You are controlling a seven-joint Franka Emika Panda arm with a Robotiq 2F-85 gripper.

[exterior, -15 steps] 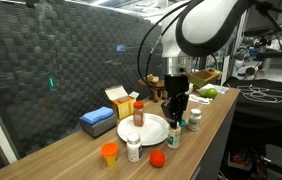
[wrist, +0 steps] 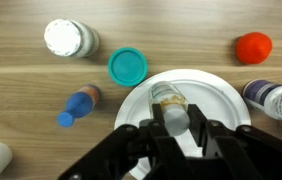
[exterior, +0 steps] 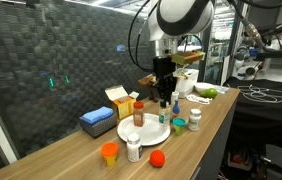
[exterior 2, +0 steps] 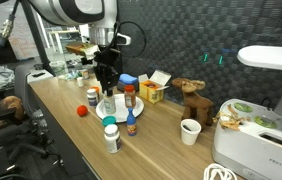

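Note:
My gripper is shut on a small bottle with a pale label [wrist: 167,97], gripping it near its top. In exterior view 1 the bottle [exterior: 164,116] hangs upright at the right part of the white plate [exterior: 146,130], beneath the gripper [exterior: 165,103]. Seen from above, the plate [wrist: 216,90] lies under and around it. Whether the bottle's base touches the plate cannot be told. In exterior view 2 the arm covers part of the bottle, over the plate [exterior 2: 142,108].
Close to the plate stand a teal cup [wrist: 127,67], a blue bottle [wrist: 78,102], a white-lidded jar [wrist: 69,38], a red ball [wrist: 253,47] and another white bottle [wrist: 271,99]. On the plate is an orange-capped bottle [exterior: 138,113], and behind it a yellow box [exterior: 124,104].
The gripper and bottle have moved up and back from the table spot in front of the plate to over the plate. The teal cup has come into clearer view.

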